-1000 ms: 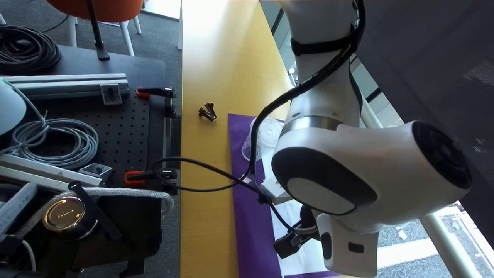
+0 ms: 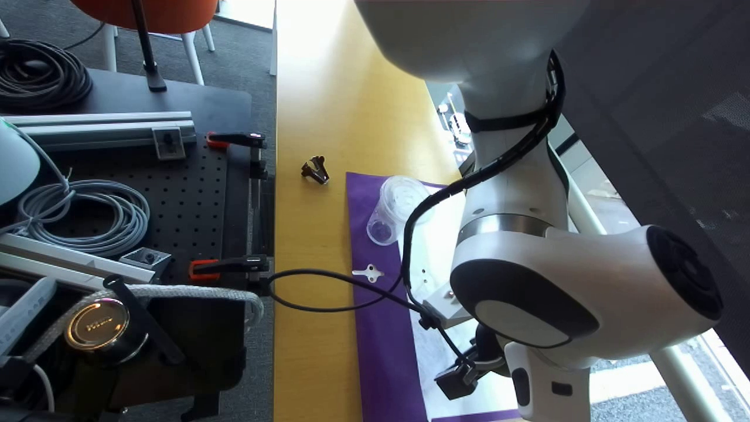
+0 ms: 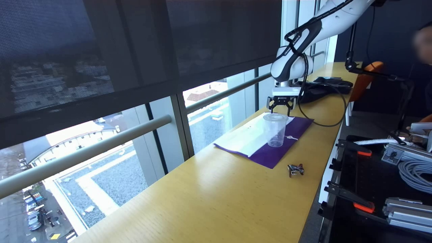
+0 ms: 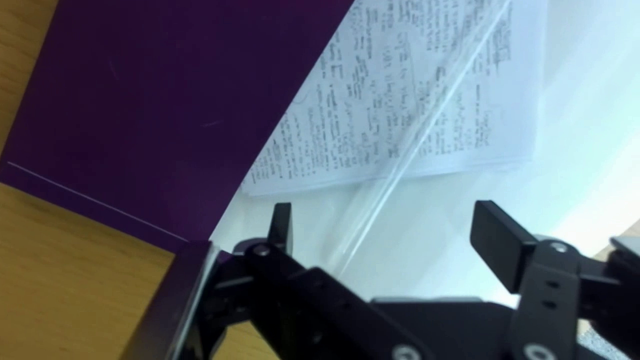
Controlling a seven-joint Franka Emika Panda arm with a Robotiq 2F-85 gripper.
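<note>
My gripper [image 3: 281, 108] stands open over the far end of the purple folder [image 3: 297, 126], on the window side of the table, its fingers pointing down. In the wrist view its two fingertips are wide apart with a clear plastic ridge running between them; below the gripper lie handwritten papers [image 4: 378, 96] under a clear sheet and the folder's purple flap. A clear plastic cup [image 3: 275, 131] stands upright on the folder, nearer the second exterior camera. Beside it is a small flat metal piece [image 2: 368, 273]. A dark staple remover [image 2: 316, 169] lies on bare wood, off the folder.
A black cable [image 2: 316, 273] loops from the arm across the table. Dark cloth [image 3: 324, 88] is heaped behind the gripper. A window rail [image 3: 226, 97] borders one side, and a cart with clamps the other. Bare tabletop [image 3: 202, 202] stretches in front of the folder.
In exterior view 1 the arm has shifted right, towards the window, and slightly downward. Its cable loop moved with it, uncovering the small metal piece. The cup and staple remover have stayed put.
</note>
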